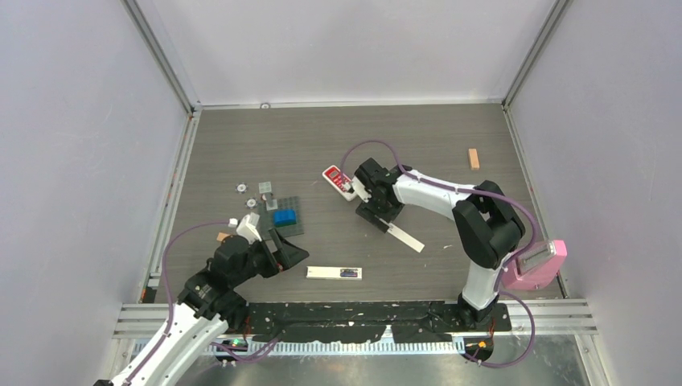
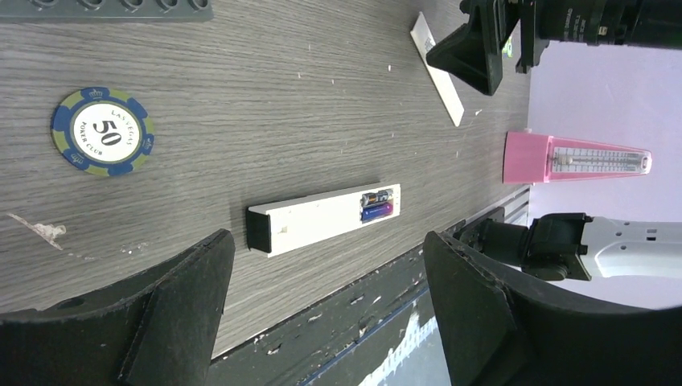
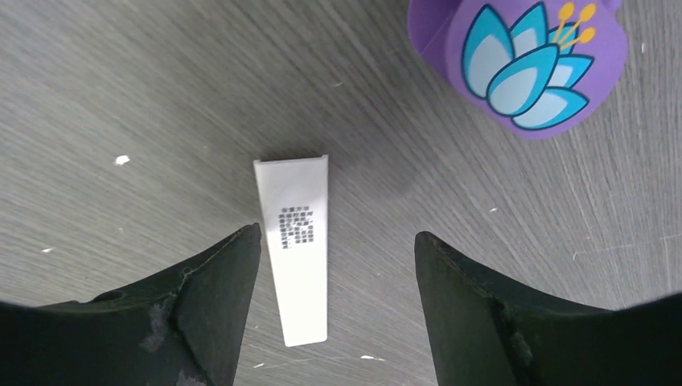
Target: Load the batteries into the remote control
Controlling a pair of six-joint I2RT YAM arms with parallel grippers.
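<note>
The red and white remote (image 1: 337, 178) lies at the table's middle, partly behind my right arm. Two small batteries (image 2: 376, 211) rest in the open bay of a long white remote lying face down (image 2: 314, 221) near the front edge. My open left gripper (image 1: 286, 251) hangs left of that remote with nothing between its fingers. My right gripper (image 1: 371, 214) stands apart over a flat white strip (image 3: 293, 257), possibly the remote's cover, which lies between its fingers in the right wrist view, apparently not gripped.
A purple flower piece (image 3: 523, 64) is close by. A grey plate with a blue block (image 1: 285, 217), a poker chip (image 2: 102, 130), a pink metronome (image 1: 535, 265) and a wooden block (image 1: 474, 158) are around. The back of the table is clear.
</note>
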